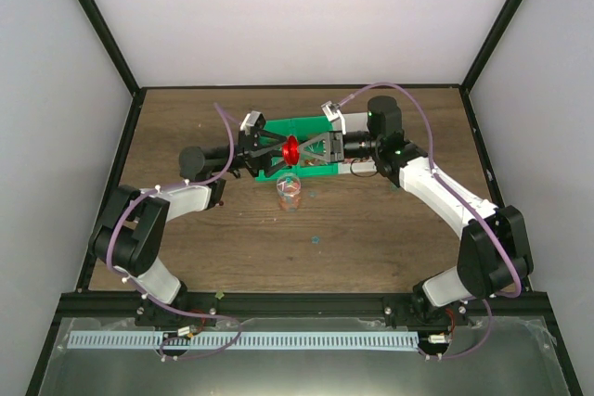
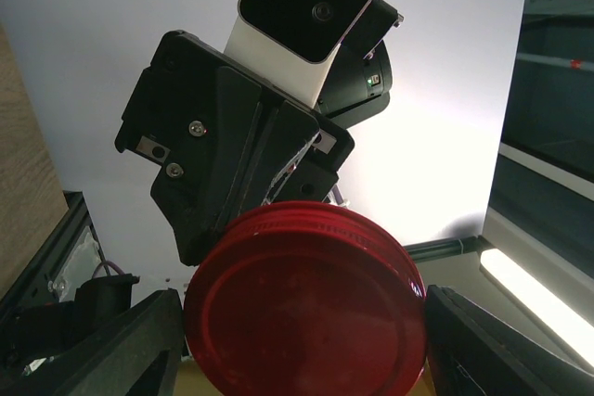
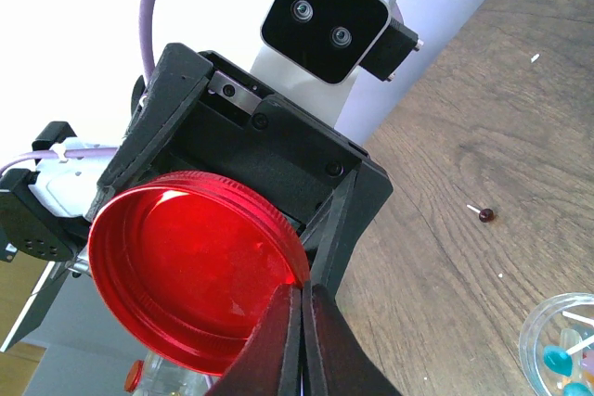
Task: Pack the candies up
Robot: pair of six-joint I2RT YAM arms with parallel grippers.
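A red lid (image 1: pixel 290 150) hangs between my two grippers above the table, seen edge-on from the top. My left gripper is shut on it, with its fingers against opposite sides; the lid's closed face (image 2: pixel 306 322) fills that wrist view. Its hollow side (image 3: pixel 200 266) faces the right gripper. My right gripper is shut, fingertips at the lid's rim; whether they pinch the rim cannot be told. Below stands a clear jar (image 1: pixel 289 190); in the right wrist view the open jar (image 3: pixel 525 345) shows several colored lollipops inside.
A green tray (image 1: pixel 302 125) lies beneath the grippers, partly covered. A dark brown lollipop (image 3: pixel 485 215) rests loose on the wood, and a small blue piece (image 1: pixel 316 239) lies nearer the front. Another red lid (image 3: pixel 135 376) shows low at left. The front and sides of the tabletop are otherwise bare.
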